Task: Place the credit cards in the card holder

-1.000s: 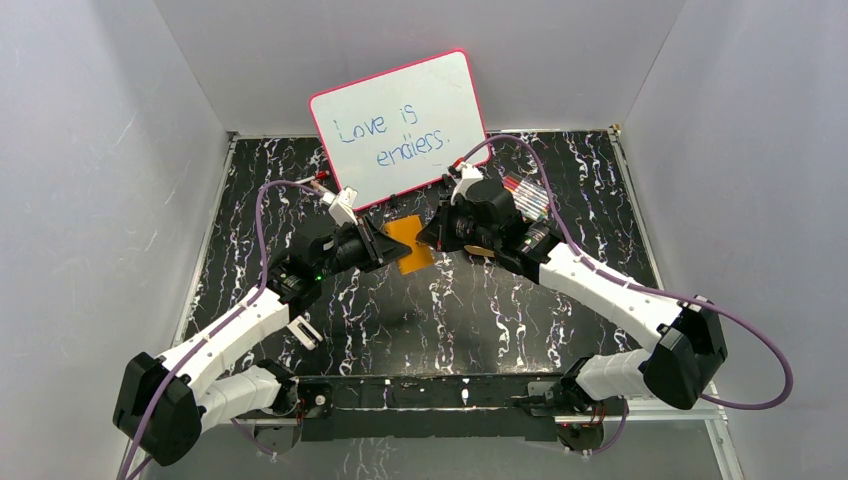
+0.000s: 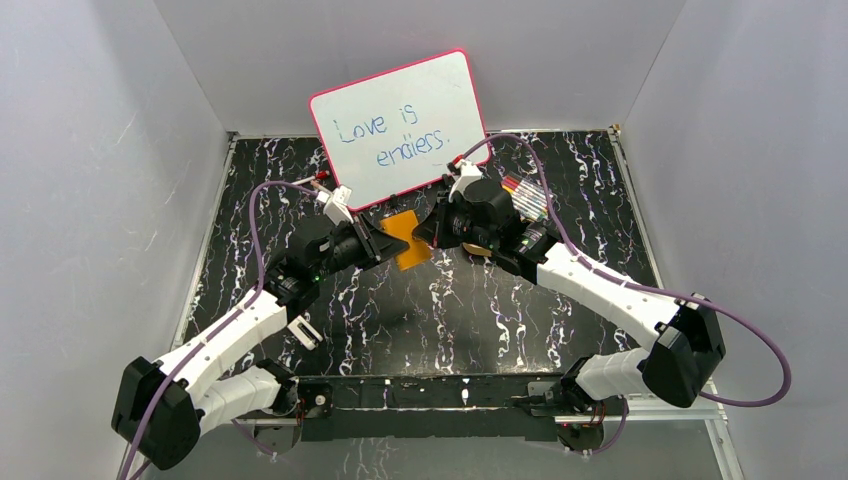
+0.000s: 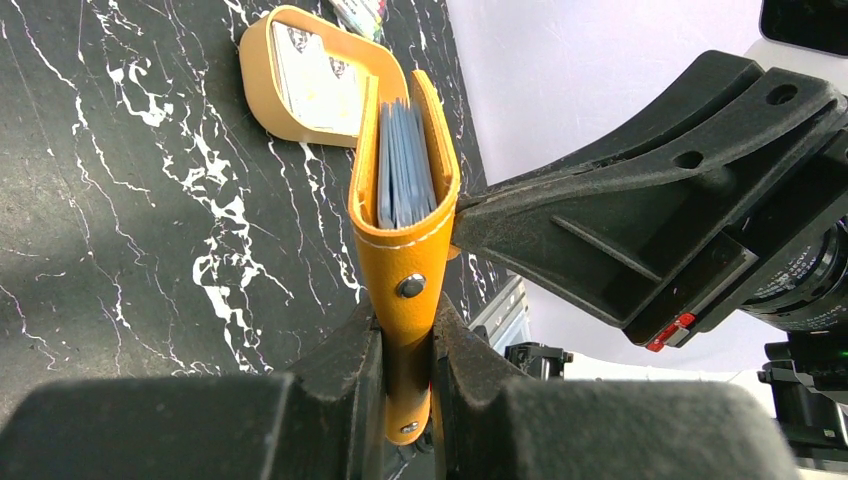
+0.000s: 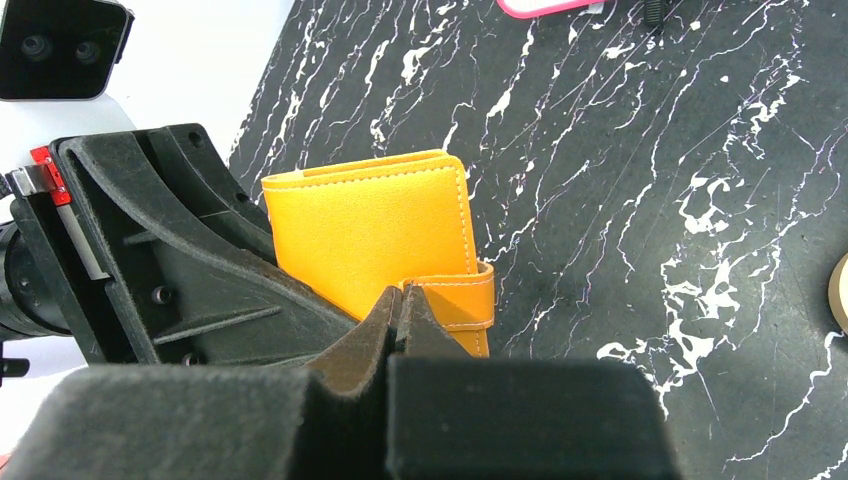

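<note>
The orange card holder (image 2: 405, 238) is held up over the middle of the table, my left gripper (image 2: 392, 250) shut on it. From the left wrist view, its mouth shows clear sleeves (image 3: 405, 160) between the two covers, and a metal snap sits on its edge. I see no card in the sleeves. My right gripper is shut, its tips at the holder's strap, which lies across the edge; nothing shows gripped between them. A yellow container (image 3: 262, 85) with white cards (image 3: 318, 80) inside stands on the table beyond the holder.
A whiteboard with a pink frame (image 2: 400, 130) leans at the back. Coloured pens (image 2: 527, 197) lie behind the right arm. A small white object (image 2: 304, 332) lies near the left arm. The front middle of the marble table (image 2: 440, 320) is clear.
Both grippers and the holder have shifted very slightly to the left. The left gripper keeps its hold, and the right tips stay at the holder's edge.
</note>
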